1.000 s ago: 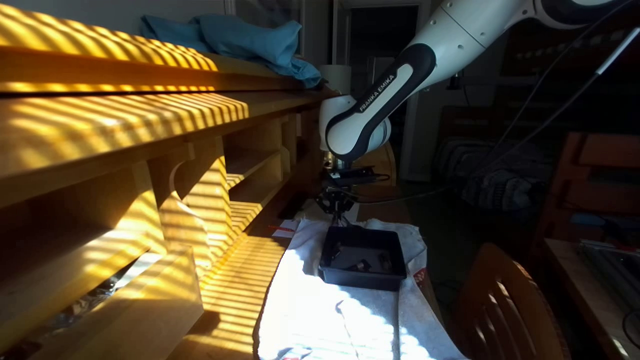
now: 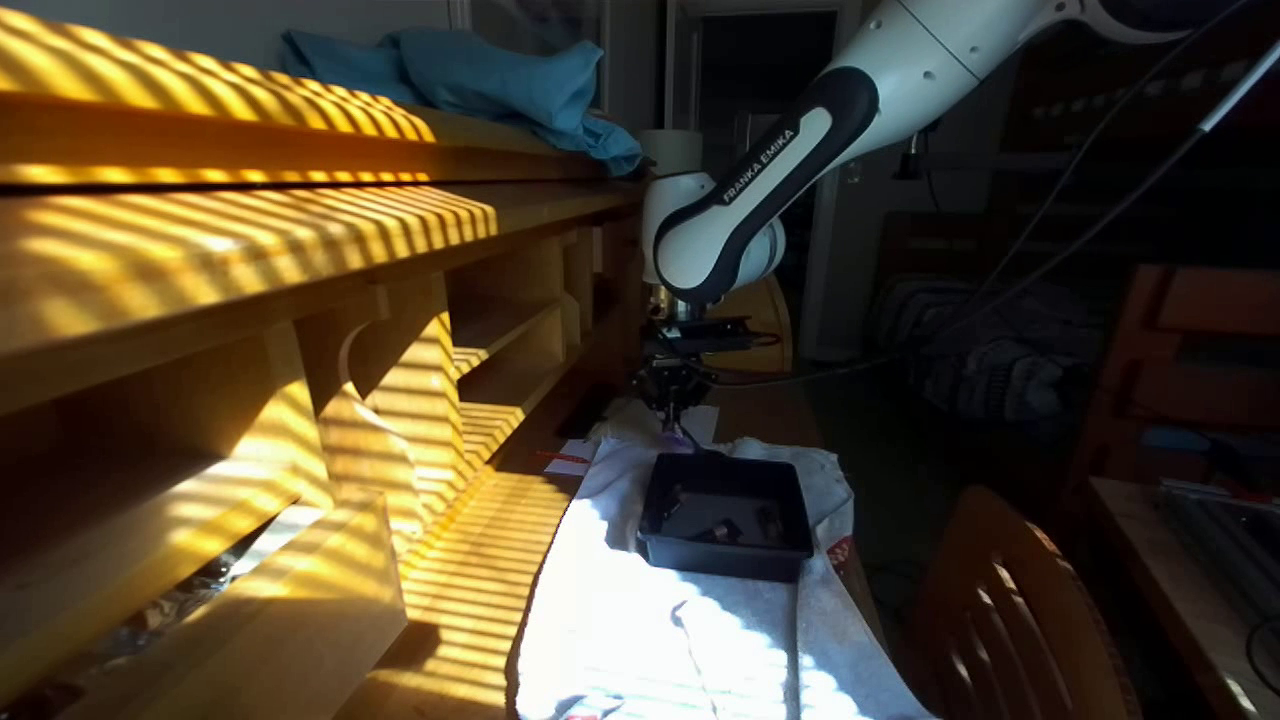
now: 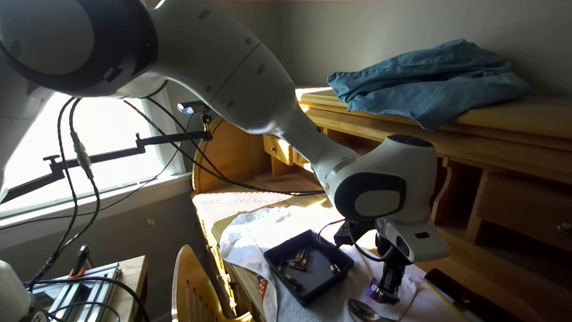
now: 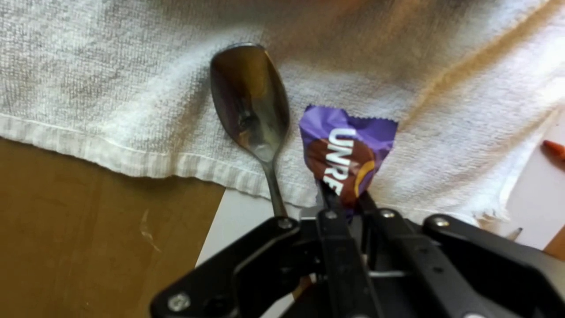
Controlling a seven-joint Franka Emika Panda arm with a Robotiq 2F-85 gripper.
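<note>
A purple and brown wrapped candy [image 4: 347,151] with white letters is pinched at its lower end between my gripper's fingertips in the wrist view. My gripper is shut on it, above the white towel. From the second exterior view, the candy [image 3: 375,290] shows purple at the tip of the gripper [image 3: 387,295], close over the towel. A metal spoon [image 4: 253,100] lies left of the candy in the wrist view, bowl on the towel, its handle running under my gripper. In the first exterior view the gripper [image 2: 672,422] is just behind the black tray.
The black tray [image 3: 321,290] holds several small dark and brass-coloured pieces. A wooden desk hutch [image 2: 396,360] runs along one side. A dark long object [image 3: 456,290] lies beside the gripper, and a red-tipped item [image 4: 554,150] sits right in the wrist view.
The gripper has risen a little from the towel, and a purple spot of the candy now shows below it. The tray has stayed in place.
</note>
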